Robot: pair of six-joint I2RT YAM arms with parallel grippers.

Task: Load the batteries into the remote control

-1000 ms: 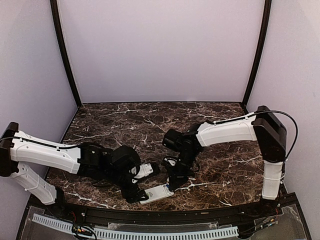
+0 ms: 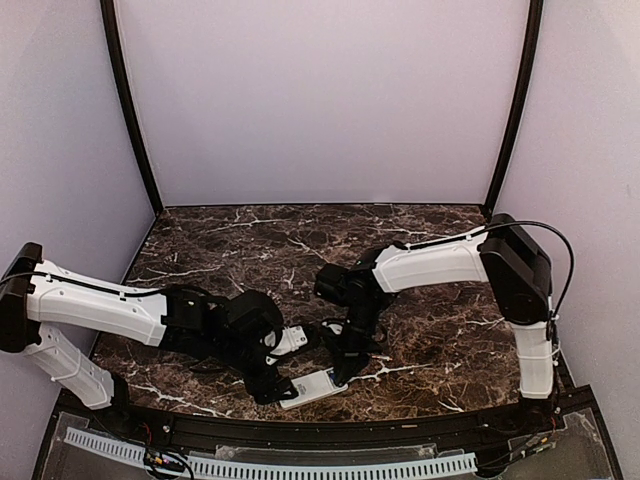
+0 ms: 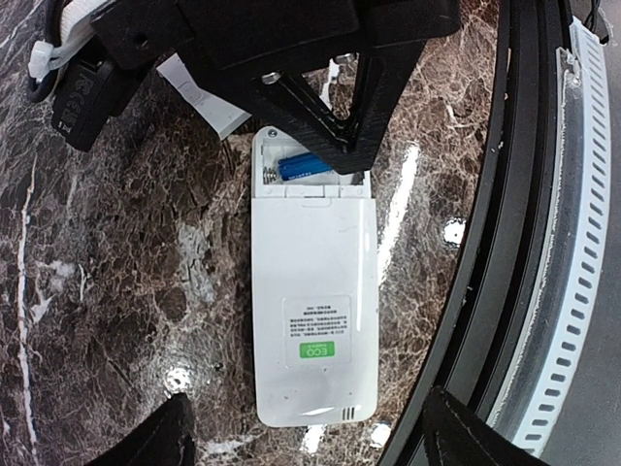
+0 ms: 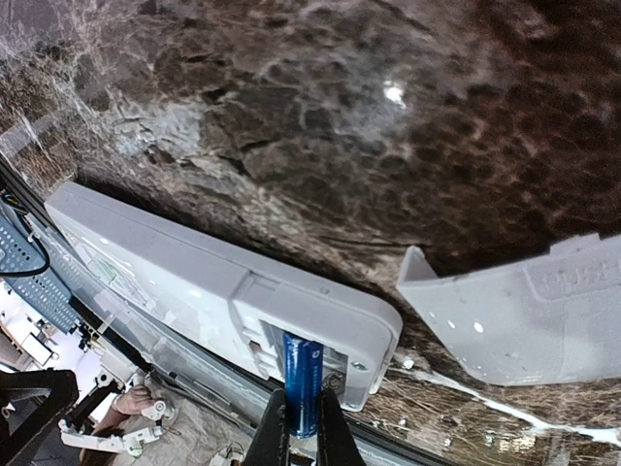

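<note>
The white remote control (image 3: 315, 252) lies back up with its battery compartment (image 3: 267, 155) uncovered. My right gripper is shut on a blue battery (image 4: 303, 374), whose far end reaches over the open compartment. In the left wrist view the right gripper's fingers (image 3: 364, 136) hide part of that battery (image 3: 304, 166), and its visible end is by a spring on the compartment's left side. My left gripper is open, its fingers (image 3: 160, 437) on either side of the remote's closed end with gaps showing.
The white battery cover (image 4: 524, 316) lies on the marble table just beyond the remote's compartment end. Close along the front runs the dark table edge (image 3: 466, 291). Toward the back the table (image 2: 270, 240) is clear.
In the top view my right arm has shifted slightly left, bringing its gripper a little further over the remote's compartment end. The left arm and the remote look almost unmoved.
</note>
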